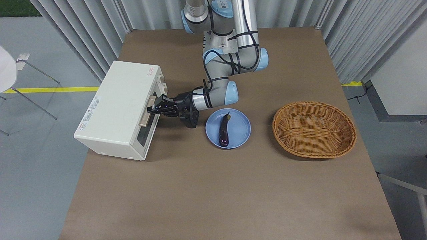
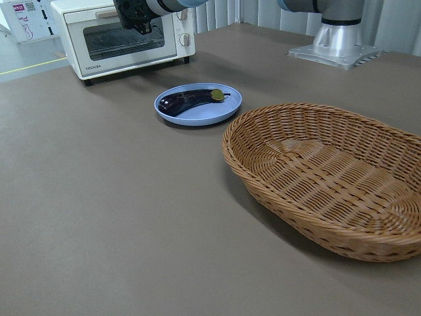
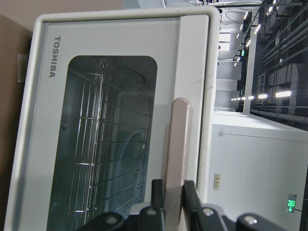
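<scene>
A white Toshiba toaster oven [image 1: 108, 104] stands on the left of the table, its glass door [image 3: 103, 144] closed. My black gripper [image 1: 151, 108] is at the door's pale handle [image 3: 177, 149]; in the wrist view the handle sits between the two fingers, which appear shut on it. A dark eggplant [image 1: 224, 132] lies on a blue plate [image 1: 240, 134] just right of the oven, below the wrist.
An oval wicker basket [image 1: 314, 130] stands to the right of the plate. The brown table [image 1: 224, 192] is clear across its front, and the arm reaches in from the back.
</scene>
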